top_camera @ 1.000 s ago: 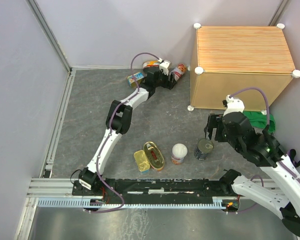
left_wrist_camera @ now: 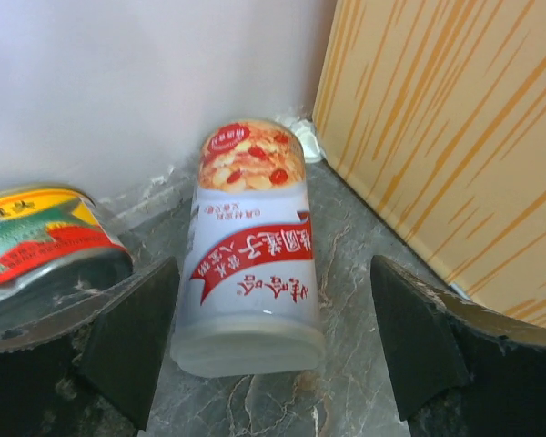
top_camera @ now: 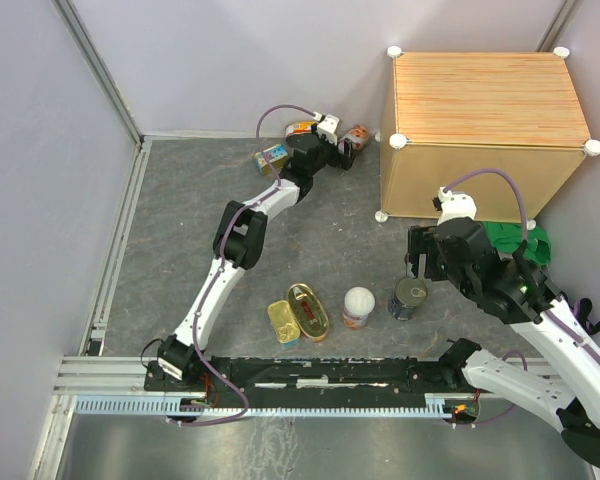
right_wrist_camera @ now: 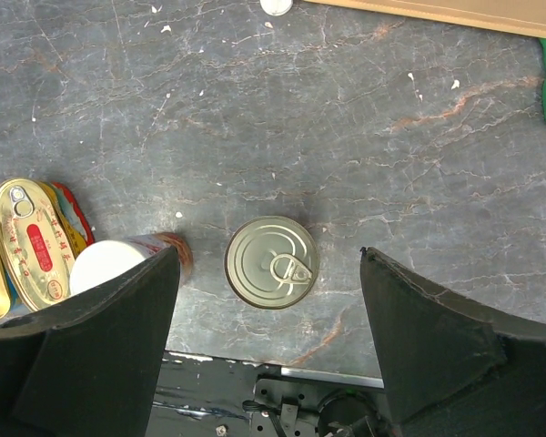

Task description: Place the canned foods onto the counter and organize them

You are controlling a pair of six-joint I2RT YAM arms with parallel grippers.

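Note:
At the back wall a white and red can (left_wrist_camera: pixel 250 250) with a food picture lies on its side beside the wooden box, between the spread fingers of my open left gripper; they do not visibly touch it. A green and orange can (left_wrist_camera: pixel 41 237) lies just left of it, and a blue and yellow tin (top_camera: pixel 271 158) is further left. My right gripper is part open above a dark pull-ring can (right_wrist_camera: pixel 271 262), with nothing held. A white-lidded can (top_camera: pixel 358 303), an oval gold tin (top_camera: pixel 308 310) and a small yellow tin (top_camera: pixel 283 321) sit near the front.
A wooden box (top_camera: pixel 480 100) fills the back right corner, with a green cloth (top_camera: pixel 520 240) at its foot. The grey counter (top_camera: pixel 180 230) is bare on the left and in the middle.
My left gripper has edged slightly towards the back, closer around the white and red can. The right gripper has shifted a little to the left above the dark can. The white and red can has rolled; the other cans look unmoved.

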